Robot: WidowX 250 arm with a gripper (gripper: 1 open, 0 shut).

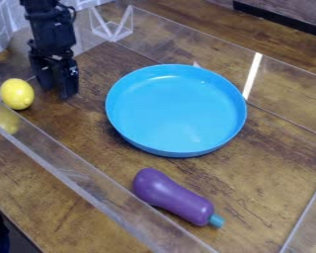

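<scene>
A black robot gripper (55,77) reaches down at the upper left, its lower end just above the wooden surface; whether it is open or shut is hard to make out against its dark shadow. Left of and slightly below it lies a yellow lemon-like object (17,93) by the clear wall. A large round blue plate (176,109) rests in the middle, to the right of the gripper. A purple eggplant-like object (172,195) with a teal tip lies toward the bottom right.
Clear plastic walls (111,186) border the wooden work surface (102,153). Bare wood shows behind the plate, to its right, and between the gripper and the purple object.
</scene>
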